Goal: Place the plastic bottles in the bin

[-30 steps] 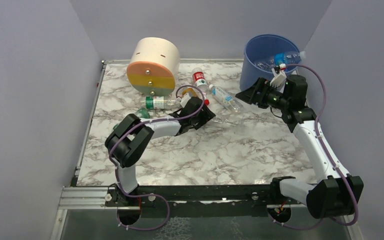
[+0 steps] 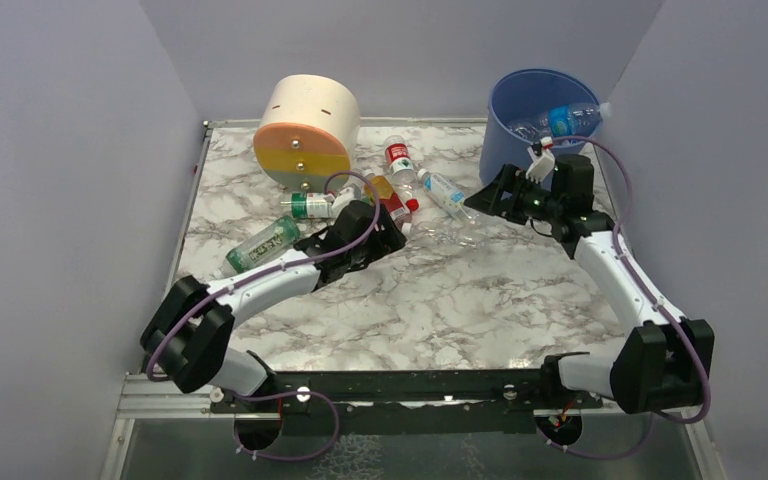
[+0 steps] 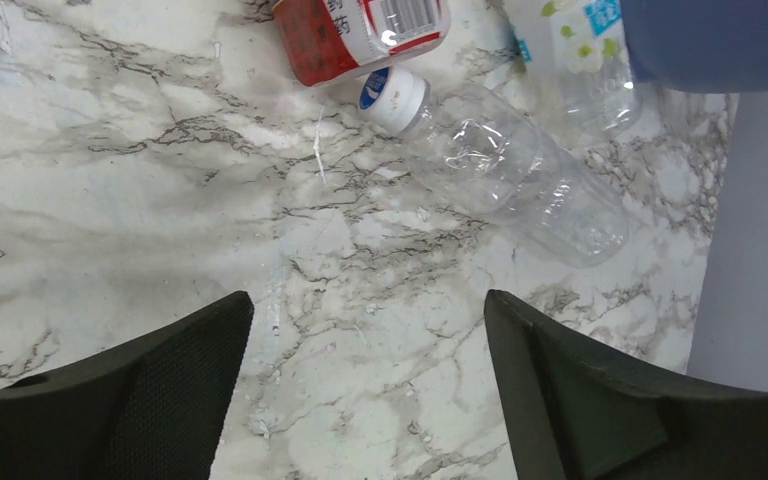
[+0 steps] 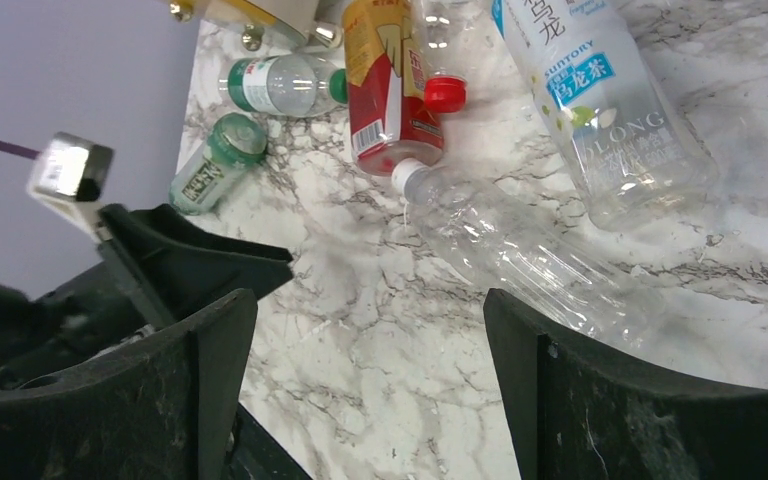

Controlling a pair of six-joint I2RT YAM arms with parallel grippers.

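Observation:
Several plastic bottles lie on the marble table: a green-tinted one [image 2: 261, 245], a green-label one [image 2: 302, 204], a red-label one [image 2: 400, 157], a red-and-yellow one [image 4: 393, 90], an oolong one [image 4: 615, 130] and a clear one [image 3: 501, 165]. The blue bin [image 2: 508, 140] at back right holds a blue-label bottle [image 2: 567, 120]. My left gripper hangs over bare table, left of the clear bottle in the top view, open and empty. My right gripper is open above the table by the oolong and clear bottles, nothing between its fingers.
A cream cylinder [image 2: 307, 110] with a striped end stands at the back left. The front of the table [image 2: 420, 320] is clear. Grey walls close in the sides and back.
My left arm has moved toward the lower left, uncovering more of the green-tinted and clear bottles. My right arm has shifted slightly left and down in the top view.

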